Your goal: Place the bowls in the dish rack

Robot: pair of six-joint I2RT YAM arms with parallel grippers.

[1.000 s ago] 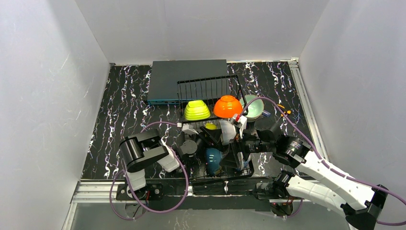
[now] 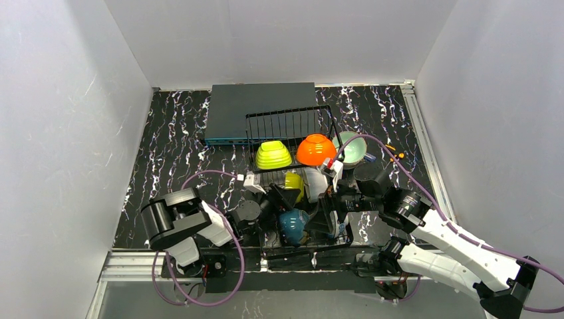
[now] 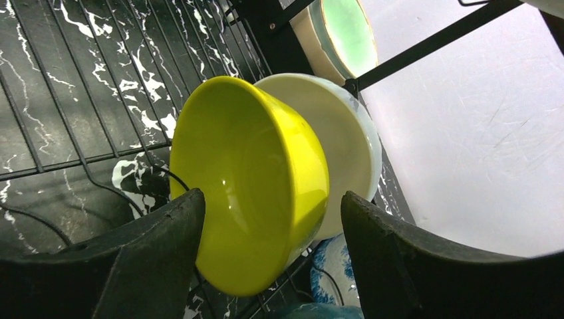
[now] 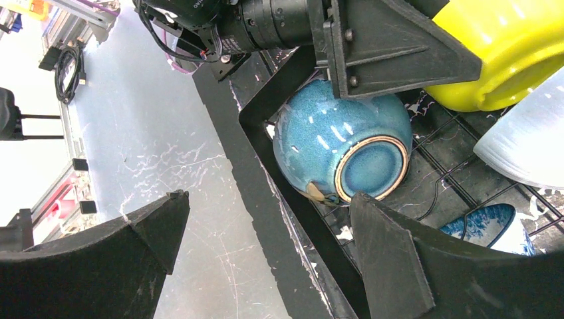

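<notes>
In the left wrist view a glossy yellow bowl stands on its side in the lower rack, its hollow facing my camera. My left gripper is open, its fingers apart from the bowl's rim. Behind that bowl leans a white bowl. A blue glazed bowl lies on its side at the rack's front corner in the right wrist view. Close by, a small blue-and-white cup or bowl is partly hidden by a finger. My right gripper is open above the front edge with nothing between its fingers.
On the rack's upper tier sit a lime bowl and an orange bowl, both upside down. Pale green bowls stand right of the rack. A dark flat box lies behind. The counter to the left is clear.
My left arm has drawn back to the left, revealing more of the yellow bowl, which stays in the rack. The blue bowl has shifted slightly, its base turning more into view. My right arm is still.
</notes>
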